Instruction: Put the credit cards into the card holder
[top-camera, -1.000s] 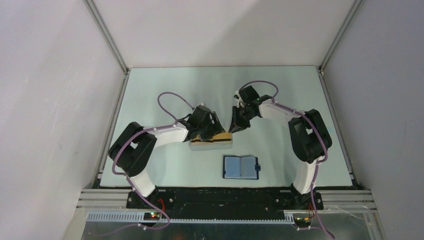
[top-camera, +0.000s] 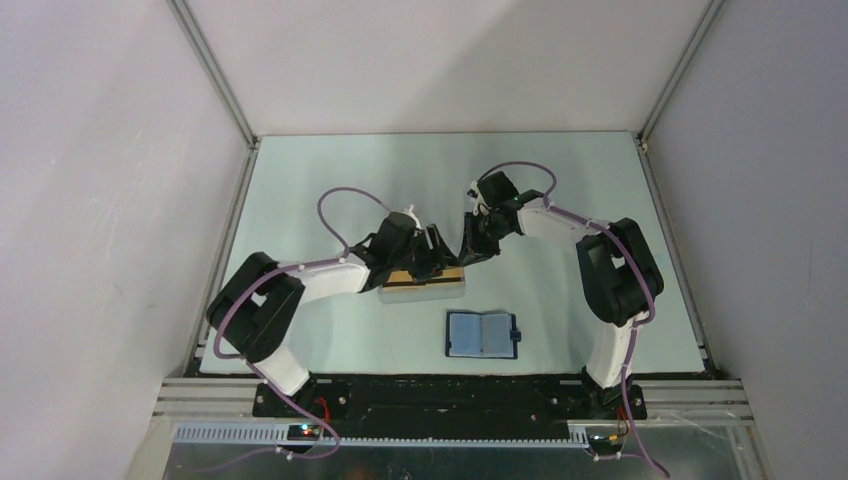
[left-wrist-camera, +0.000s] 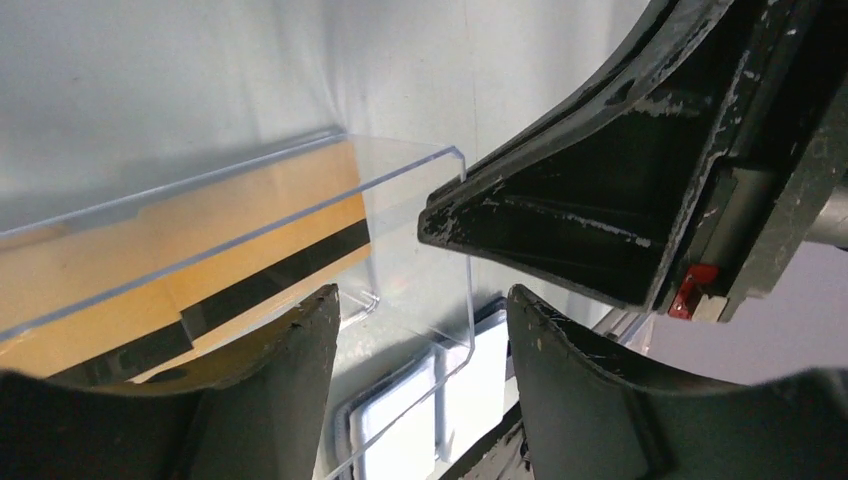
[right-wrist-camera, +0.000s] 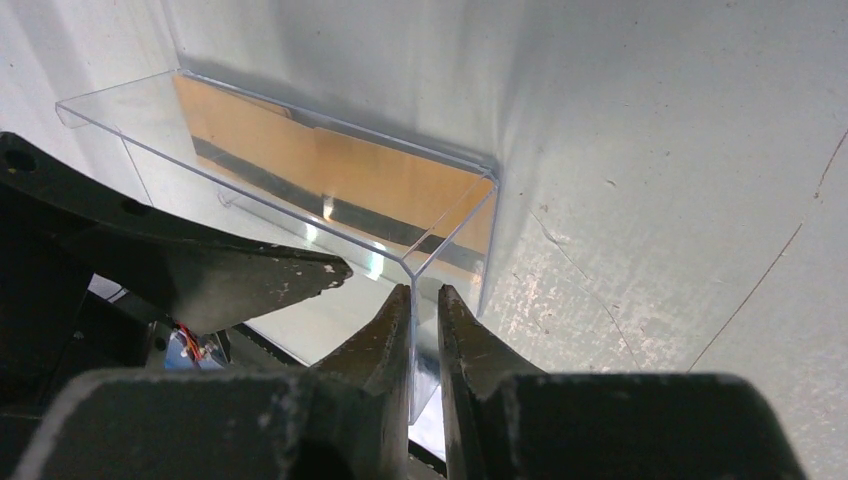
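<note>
A clear plastic box (top-camera: 420, 294) lies mid-table, with orange cards (right-wrist-camera: 380, 170) bearing black stripes inside it. My right gripper is shut on the box's right end wall, seen in the right wrist view. My left gripper stands open over the box's right part, its fingers apart and facing the cards. In the left wrist view the right gripper's black body fills the upper right. The card holder (top-camera: 480, 335), blue-grey with two panels in a dark frame, lies flat in front of the box.
The back of the table (top-camera: 330, 160) is clear, as is the table at the front left and front right. Both arms reach in close together over the box.
My left gripper has moved slightly toward the front and right over the box. My right gripper and the box show no visible change.
</note>
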